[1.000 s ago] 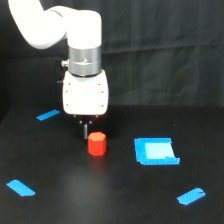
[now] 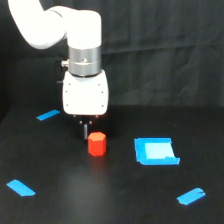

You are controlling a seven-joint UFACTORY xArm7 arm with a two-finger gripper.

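Note:
A small red block [image 2: 97, 144] stands on the dark table, left of the middle of the camera view. Just behind it, slightly to its left, the dark fingers of my gripper [image 2: 86, 129] hang below the white hand. They are small and dark against a dark background, so how the fingers stand is unclear. Whether the fingertips touch the block cannot be made out.
To the right of the block lies a blue square [image 2: 142, 150] with a white area in its middle. Blue strips mark the table at front left [image 2: 20, 188], front right [image 2: 191, 196] and back left [image 2: 48, 115]. The front middle is bare.

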